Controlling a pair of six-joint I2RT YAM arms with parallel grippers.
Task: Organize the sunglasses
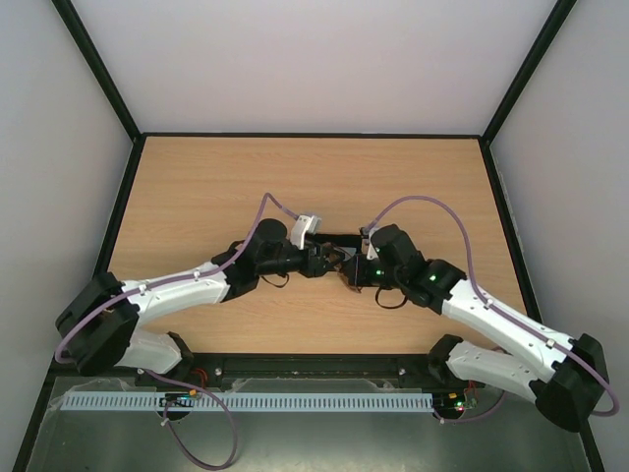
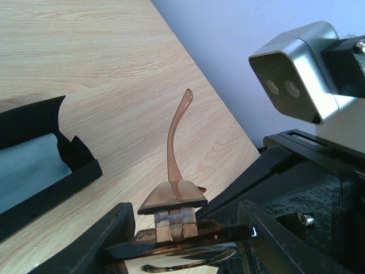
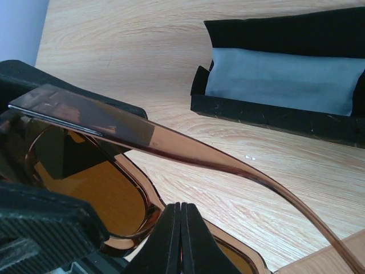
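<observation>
Brown translucent sunglasses (image 2: 174, 197) are held in the air by my left gripper, whose fingers are shut on the front frame. In the right wrist view, one unfolded temple (image 3: 228, 164) slants from upper left to lower right. It passes beyond my right gripper, outside its fingers. Those fingers are shut together with nothing between them, and they overlap the view of the lens rims. A second brown piece (image 3: 336, 251), probably the other temple, enters at lower right. The top view shows both grippers close together, hiding most of the glasses.
An open black case (image 3: 256, 111) with a folded light-blue cloth (image 3: 279, 80) inside lies on the wooden table behind the grippers. The surrounding table (image 1: 226, 177) is clear. My two arms nearly touch, leaving little room between them.
</observation>
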